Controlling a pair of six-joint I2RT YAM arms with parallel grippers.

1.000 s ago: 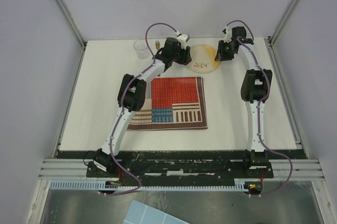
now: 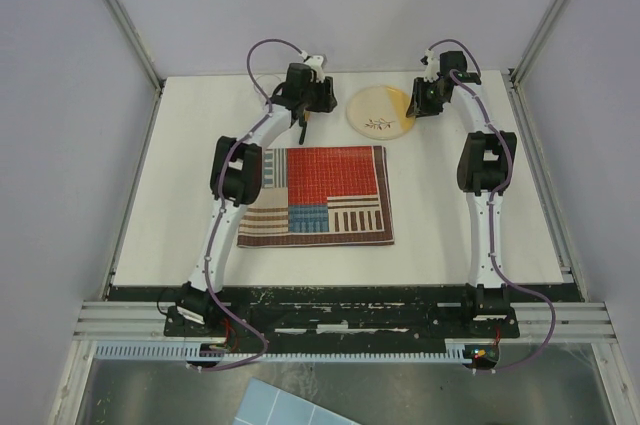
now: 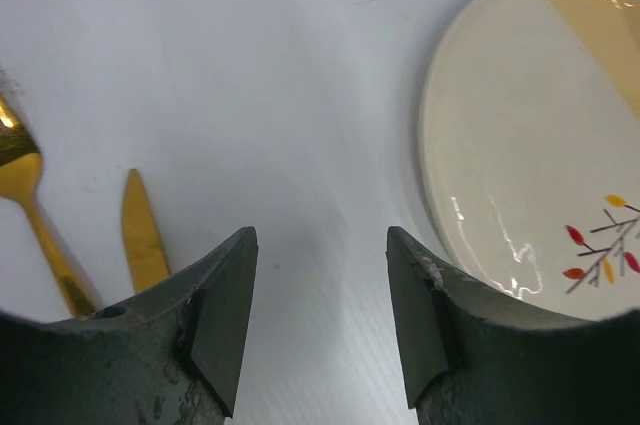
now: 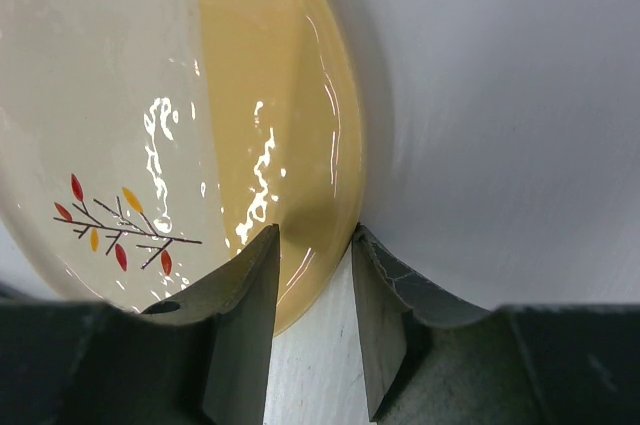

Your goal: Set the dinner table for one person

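A cream plate with a yellow band and a leafy twig lies flat at the back of the table, behind the placemat. At its right edge, my right gripper is open, with the rim passing between its fingers. My left gripper hovers left of the plate, fingers apart and empty. Left of that gripper, the left wrist view has a golden fork and a knife blade. From above, the left gripper partly covers the cutlery; a dark handle shows below it.
A clear glass is mostly hidden by the left arm. The patterned red placemat is bare. Free white table lies left of the mat and to its right, below the plate.
The left gripper has moved left, away from the plate's left rim, and now covers much of the cutlery and glass. Earlier, the plate shifted slightly left. The right arm looks still.
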